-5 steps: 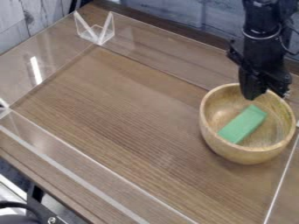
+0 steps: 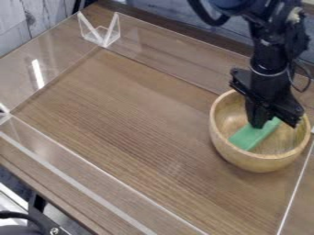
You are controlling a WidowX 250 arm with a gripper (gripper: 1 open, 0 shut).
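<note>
A wooden bowl (image 2: 252, 161) sits at the right side of the table, holding a green rectangular block (image 2: 252, 137). The black robot arm comes down from the top right, and its gripper (image 2: 259, 122) is low over the bowl at the upper part of the green block. The gripper appears shut; whether its fingertips touch the block cannot be told, and nothing is seen held between them.
A clear V-shaped plastic piece (image 2: 102, 31) stands at the back left. The wooden table (image 2: 110, 128) is clear across its middle and left. A dark cable lies at the lower left corner.
The arm has moved down and toward the viewer, from behind the bowl to low over the green block inside it. The bowl looks unmoved.
</note>
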